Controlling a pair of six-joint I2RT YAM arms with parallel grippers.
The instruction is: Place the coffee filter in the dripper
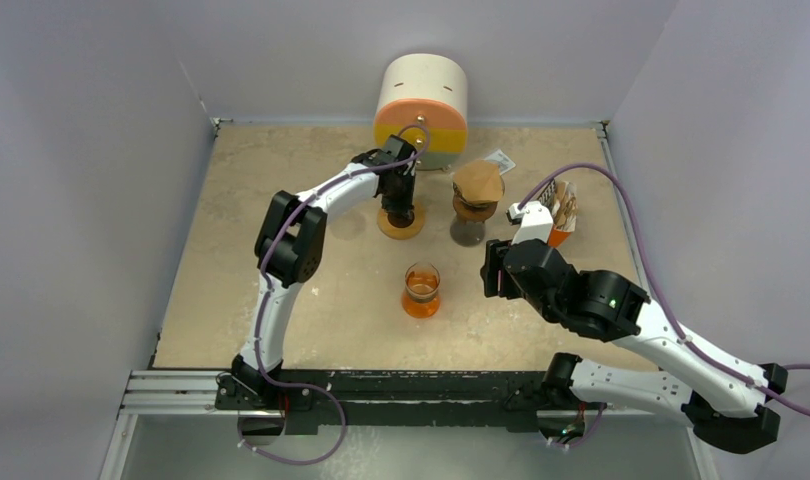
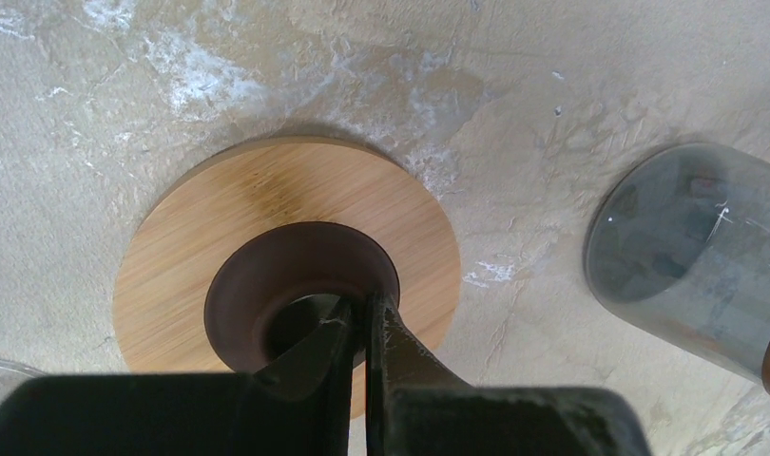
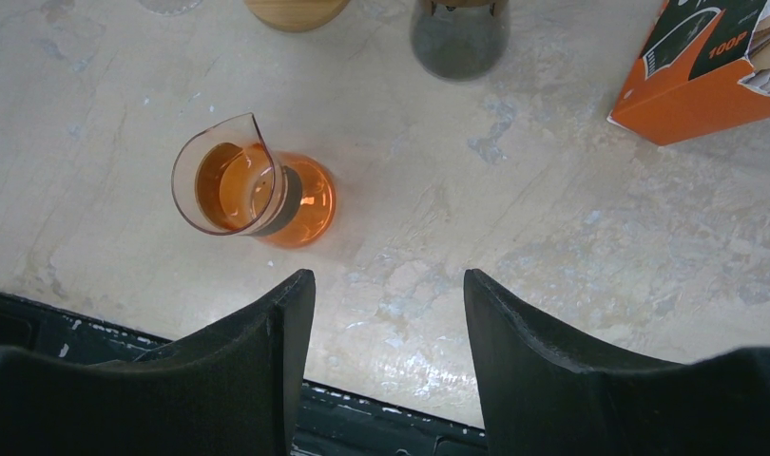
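A brown paper filter [image 1: 478, 180] sits atop a glass server with a wooden collar [image 1: 468, 229], right of the wooden coaster [image 2: 172, 266]. On the coaster is a dark brown cone or cup [image 2: 239, 294]; my left gripper is shut at its right rim, and I cannot tell whether that rim is between the fingertips. My right gripper hangs open over the front right of the counter, nothing between its fingers.
A glass beaker of orange liquid [image 3: 305, 209] stands front centre. An orange filter box [image 3: 676, 114] is at the right, a cream-and-orange machine [image 1: 421, 95] at the back. The left counter is clear.
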